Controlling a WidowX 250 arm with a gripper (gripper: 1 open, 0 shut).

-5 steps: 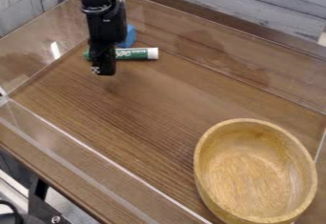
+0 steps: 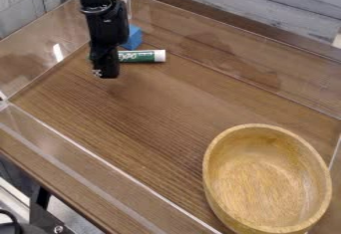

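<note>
My black gripper hangs low over the upper left of the wooden table. A white and green tube lies just right of it, partly hidden behind it. A blue object sits behind the arm near the back. The fingers are small and dark, and nothing shows clearly between them.
A large wooden bowl stands at the lower right. The middle of the table is bare. The table has raised edges at the left and back.
My gripper has shifted very slightly; the tube, the blue object and the bowl look unmoved.
</note>
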